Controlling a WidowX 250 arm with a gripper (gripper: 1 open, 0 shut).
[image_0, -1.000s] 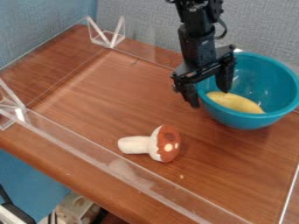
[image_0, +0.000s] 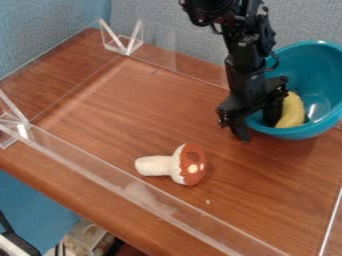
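My black gripper (image_0: 253, 117) is lowered at the near left part of a teal bowl (image_0: 325, 90), in front of part of it. Inside the bowl a yellow banana-like toy (image_0: 291, 111) stands at a steep angle beside the gripper. Whether the fingers are open or touch the yellow toy is hard to tell. A toy mushroom (image_0: 181, 165) with a white stem and red spotted cap lies on its side on the wooden table, lower centre.
The wooden table (image_0: 120, 120) is otherwise clear at the centre and left. Clear plastic barriers with clear corner brackets (image_0: 120, 38) edge it. A textured grey-blue wall stands behind.
The gripper has moved down and slightly right. The yellow toy has swung from lying crosswise to a steeper angle, and the bowl has shifted slightly.
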